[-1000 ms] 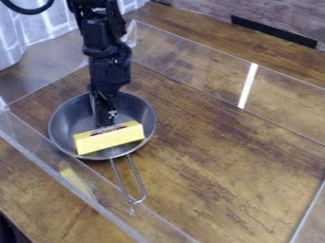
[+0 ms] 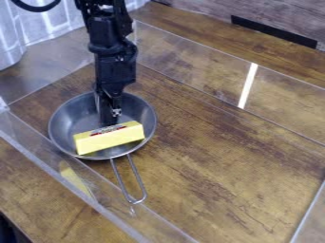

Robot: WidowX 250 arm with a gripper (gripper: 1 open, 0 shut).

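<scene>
A grey metal pan [image 2: 140,121] with a long wire handle rests on the wooden table at the left. A yellow box [image 2: 109,140] with red print lies inside it, toward the front. My black gripper [image 2: 112,111] reaches down from above into the back of the pan, just behind the yellow box. Its fingertips are small and dark against the pan; it looks shut, with nothing visible between them.
Clear panels border the wooden table [image 2: 222,161] along the left, back and right. The middle and right of the table are bare. A white, draped covering stands beyond the upper left edge.
The arm has shifted very slightly at the pan's back. The pan and yellow box have not visibly moved.
</scene>
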